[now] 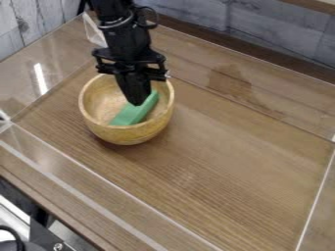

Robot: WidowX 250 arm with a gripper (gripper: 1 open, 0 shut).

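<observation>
A round wooden bowl (98, 123) sits on the left half of the wooden table. In it lies a green oblong object (131, 114). The black robot gripper (128, 80) hangs over the back part of the bowl, just behind the green object, with nothing visible between its fingers. Whether it is open or shut is hard to make out.
The wooden table (242, 157) is clear to the right and in front of the bowl. Its left edge shows at the lower left, with a dark area beyond.
</observation>
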